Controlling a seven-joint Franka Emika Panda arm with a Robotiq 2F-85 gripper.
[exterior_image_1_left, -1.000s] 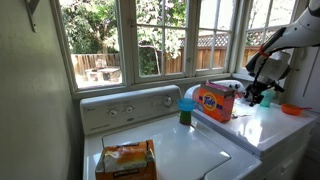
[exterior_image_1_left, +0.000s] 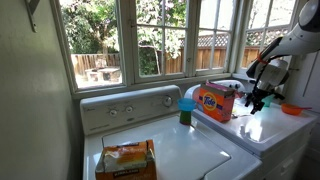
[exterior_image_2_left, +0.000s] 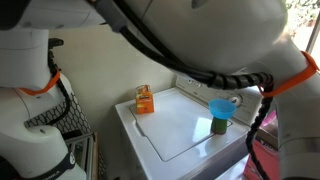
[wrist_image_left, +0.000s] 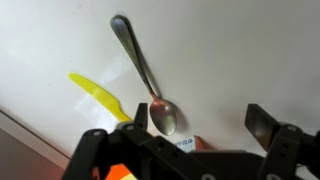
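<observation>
In the wrist view a metal spoon (wrist_image_left: 144, 70) lies on the white surface, its bowl close to the left finger (wrist_image_left: 141, 117). A yellow plastic knife (wrist_image_left: 97, 94) rests to its left. My gripper stands open above the surface, with its fingers wide apart and nothing held between them. From exterior view 1, the gripper (exterior_image_1_left: 257, 101) appears low over the right-hand white machine, to the right of the orange Tide box (exterior_image_1_left: 214, 102). In exterior view 2 the arm covers much of the scene, and the gripper is not seen there.
An orange bowl (exterior_image_1_left: 292, 109) sits near the arm. Left of the Tide box, a blue bowl (exterior_image_1_left: 187, 104) tops a green object (exterior_image_1_left: 185, 118). An orange-yellow box stands at the front of the left machine (exterior_image_1_left: 180, 145), whose top is otherwise mostly clear.
Over the last second my gripper has come down slightly toward the right-hand machine's top. The other objects have stayed in place.
</observation>
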